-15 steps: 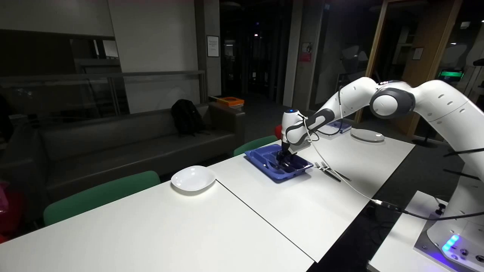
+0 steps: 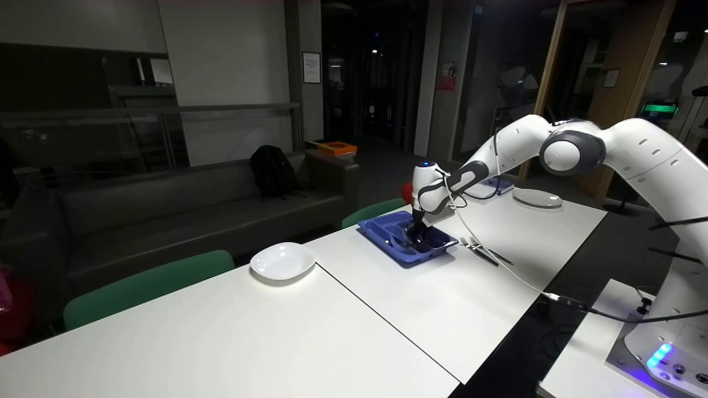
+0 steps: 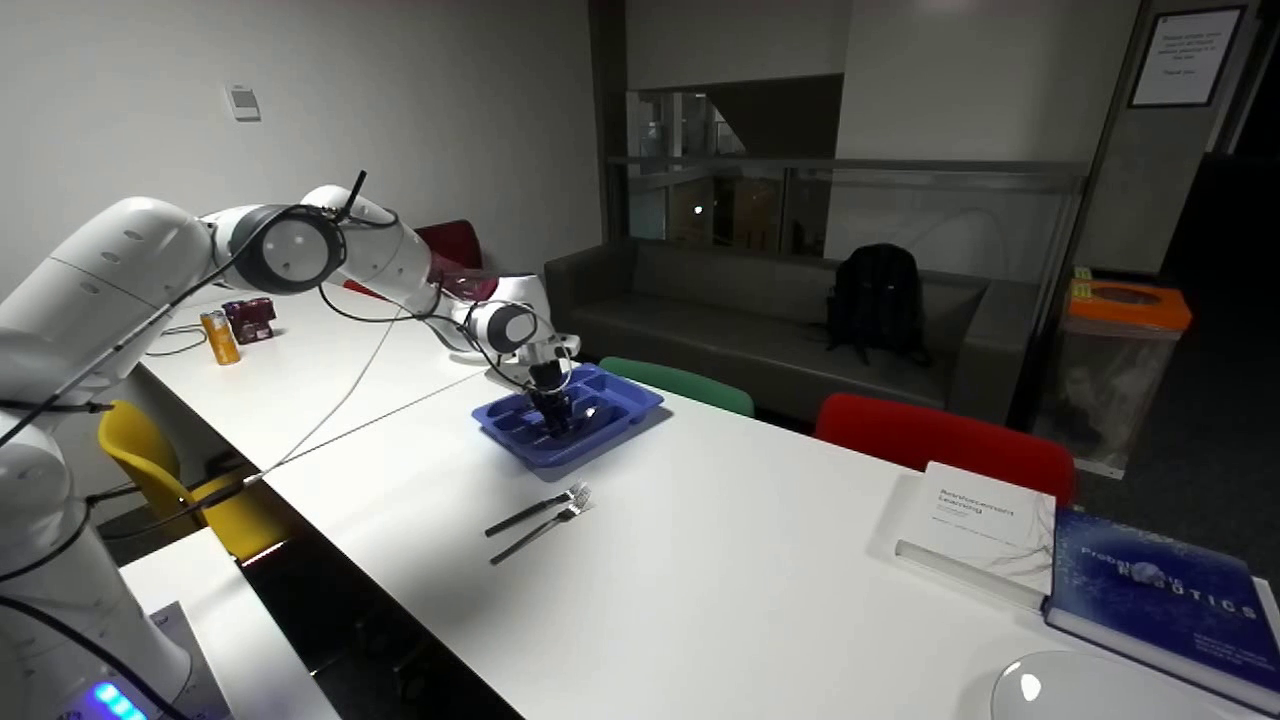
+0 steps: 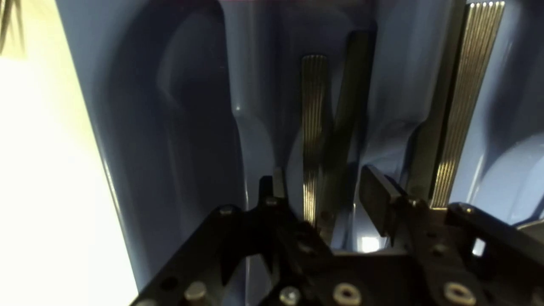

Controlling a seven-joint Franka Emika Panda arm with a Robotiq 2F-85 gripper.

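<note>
A blue cutlery tray (image 3: 633, 396) with several compartments rests on the white table. My gripper reaches down into it, its black fingers (image 4: 378, 199) apart on either side of a narrow compartment. Two dark, slim utensil handles lie between them in the wrist view: a ribbed one (image 4: 313, 102) and a smooth one (image 4: 352, 86). No finger is seen pressed against either handle. To the right, another compartment holds a second ribbed handle (image 4: 471, 92) with a smooth one beside it. The left compartment (image 4: 199, 127) looks empty.
Two forks with dark handles (image 3: 540, 526) lie on the table beside the tray. A white bowl (image 2: 282, 261) stands beside the table seam. Books (image 3: 1158, 588) and a plate (image 2: 537, 198) occupy the far end. Much of the table is bare.
The arm has sunk very slightly, with the gripper a touch lower in the tray. The tray, bowl and forks stay where they were.
</note>
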